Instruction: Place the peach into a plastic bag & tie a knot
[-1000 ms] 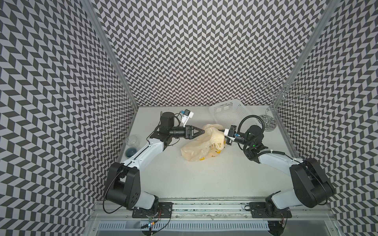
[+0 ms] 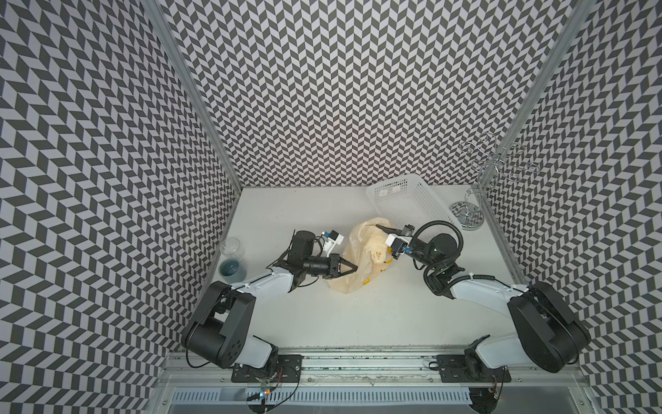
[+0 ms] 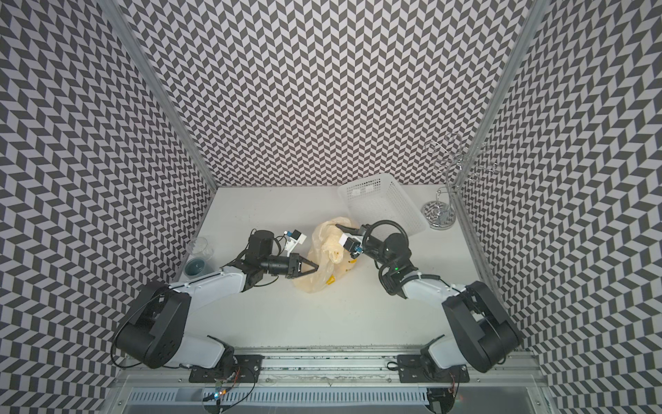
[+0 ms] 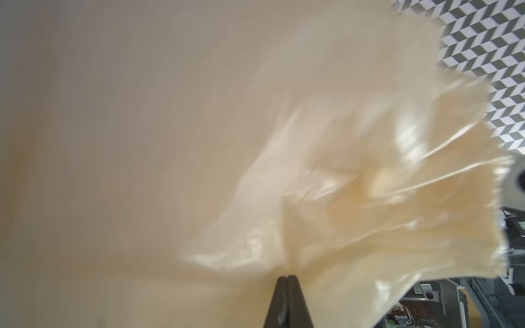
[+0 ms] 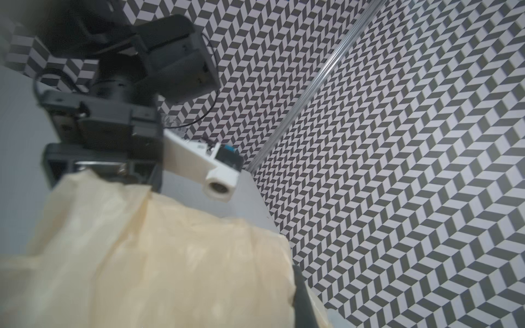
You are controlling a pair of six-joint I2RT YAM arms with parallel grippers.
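A crumpled cream plastic bag (image 2: 365,269) sits in the middle of the table, yellow patches showing at its lower edge; no peach can be made out. My left gripper (image 2: 350,267) is shut at the bag's left side, its tips against the plastic, which fills the left wrist view (image 4: 246,136); whether film is pinched there is unclear. My right gripper (image 2: 382,229) reaches into the bag's upper right, fingers shut and partly hidden by folds. In the right wrist view, the bunched bag (image 5: 164,262) covers most of the right fingers.
A white perforated basket (image 2: 407,189) stands behind the bag. A chrome rack (image 2: 466,215) is at the back right, and glass cups (image 2: 231,269) are at the left edge. The front of the table is clear.
My left gripper has come down toward the front, and the bag's left part has shifted with it. The right gripper has turned slightly.
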